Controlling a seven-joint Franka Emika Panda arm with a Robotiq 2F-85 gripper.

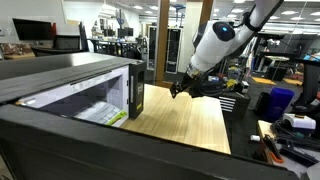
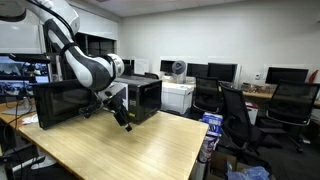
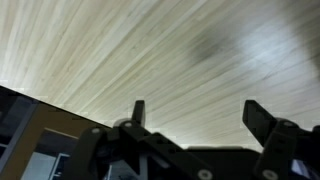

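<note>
My gripper is open over bare wooden tabletop, its two dark fingers wide apart with nothing between them. In exterior view 1 the gripper [image 1: 180,90] hangs above the right part of the light wooden table [image 1: 190,125], with the white arm [image 1: 215,50] reaching in from the right. From the other side, the gripper [image 2: 120,115] appears over the table [image 2: 130,150], in front of a black box-like appliance [image 2: 146,92]. No object lies under the fingers in the wrist view.
A dark cabinet-like box with a pale interior [image 1: 75,105] stands at the table's left; a small yellow-green item [image 1: 116,119] shows by its opening. Another dark box [image 2: 62,104] is behind the arm. Most of the tabletop is clear. Office chairs [image 2: 240,120] stand beyond the table.
</note>
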